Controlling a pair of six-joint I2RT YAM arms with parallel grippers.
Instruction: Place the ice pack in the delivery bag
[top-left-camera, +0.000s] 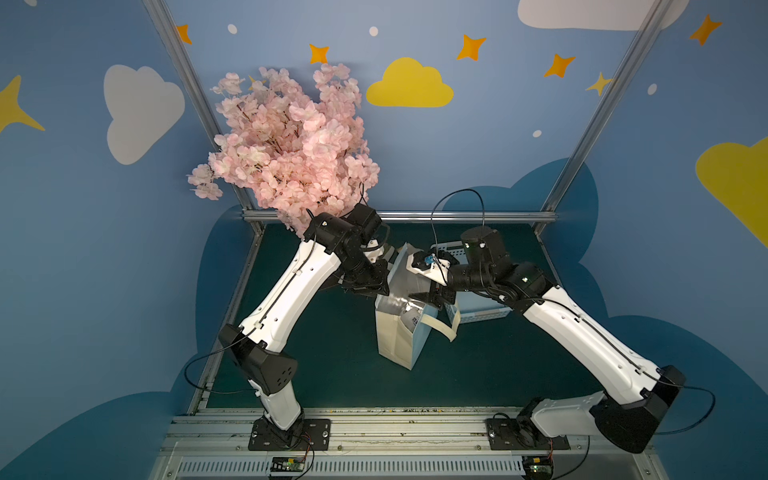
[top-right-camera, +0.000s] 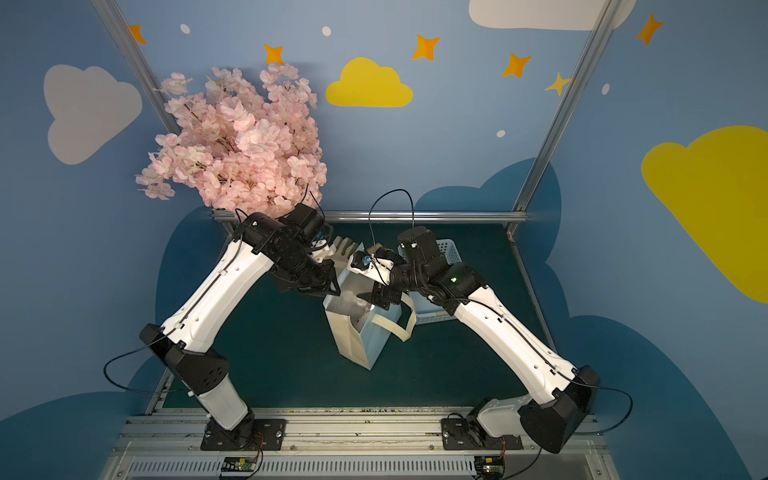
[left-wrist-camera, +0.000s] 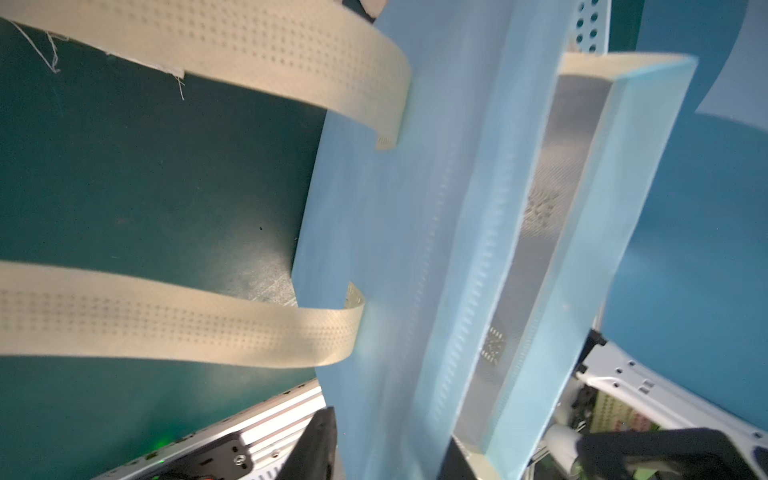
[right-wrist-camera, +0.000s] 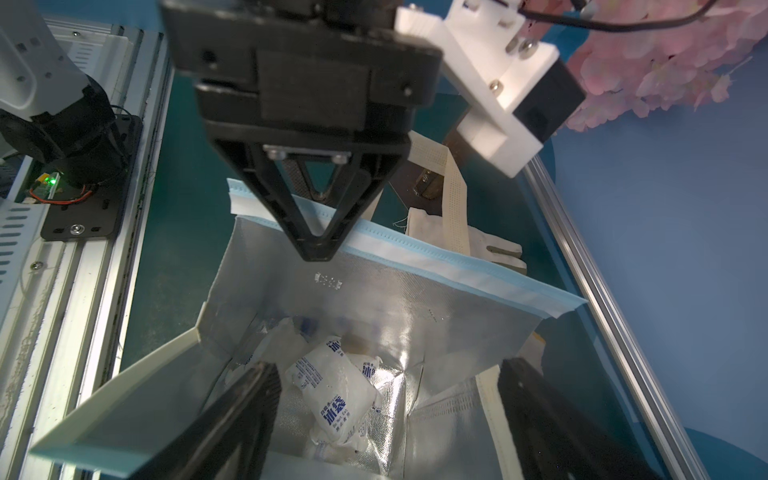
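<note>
The delivery bag (top-left-camera: 396, 340) stands upright with its top open, pale blue and cream outside and silver inside. White ice packs with blue print (right-wrist-camera: 332, 392) lie on its silver floor in the right wrist view. At the bag's left rim is my left gripper. Its fingers stand apart on either side of the blue wall, one of them inside the bag. My right gripper is open over the mouth of the bag on the right, with nothing visible between its fingers.
A light blue basket (top-left-camera: 480, 308) stands behind and right of the bag. Cream straps (left-wrist-camera: 176, 328) hang loose from its left side. A glove (top-right-camera: 344, 248) lies behind it, and pink blossoms (top-left-camera: 292, 152) fill the back left. The front table is clear.
</note>
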